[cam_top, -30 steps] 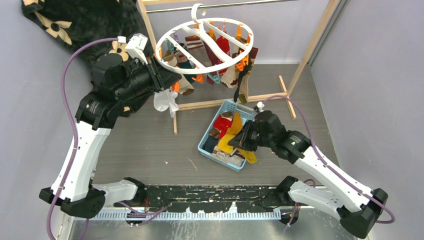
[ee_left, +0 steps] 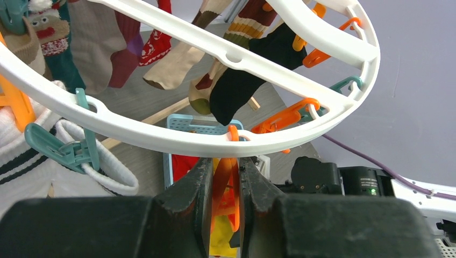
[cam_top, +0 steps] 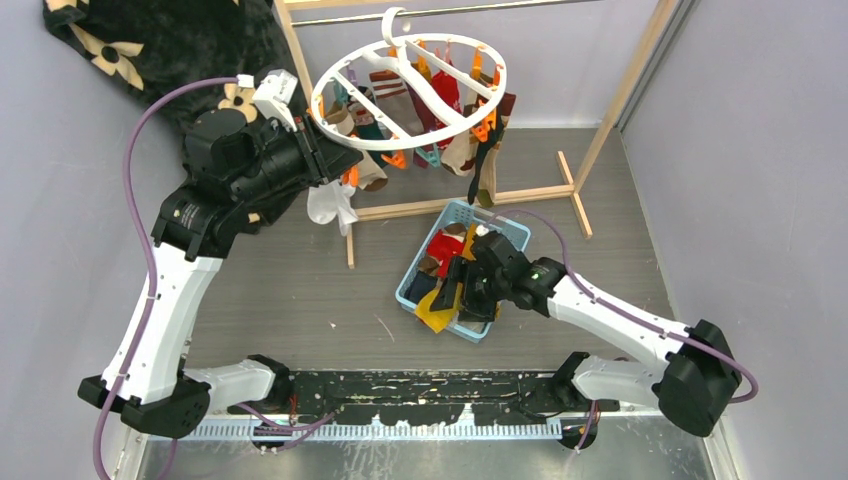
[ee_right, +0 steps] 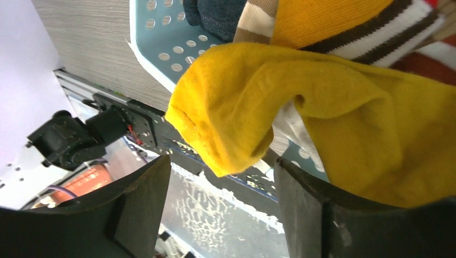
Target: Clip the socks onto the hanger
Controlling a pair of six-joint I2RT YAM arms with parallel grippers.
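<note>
The round white hanger (cam_top: 318, 92) hangs from the rack with several socks clipped around its ring. At the ring's near left, my left gripper is shut on an orange clip (ee_left: 233, 177), whose top is attached to the rim. No sock shows in that clip. Over the blue basket (cam_top: 408, 278), my right gripper stands open. A yellow sock (ee_right: 236, 102) lies on the basket's contents, its folded end reaching between and above the open fingers, not clamped. A white sock (ee_left: 59, 161) hangs from a teal clip (ee_left: 70, 148) in the left wrist view.
A wooden rack (cam_top: 400, 209) stands behind the basket. More socks fill the basket, including a red one (cam_top: 443, 252) and a dark one (cam_top: 420, 287). Free floor lies left of the basket. A dark flowered blanket (cam_top: 150, 60) hangs at far left.
My right gripper has moved left over the basket and has opened from around the yellow sock, whose end has shifted toward the basket's near left. The left arm and hanger stay still.
</note>
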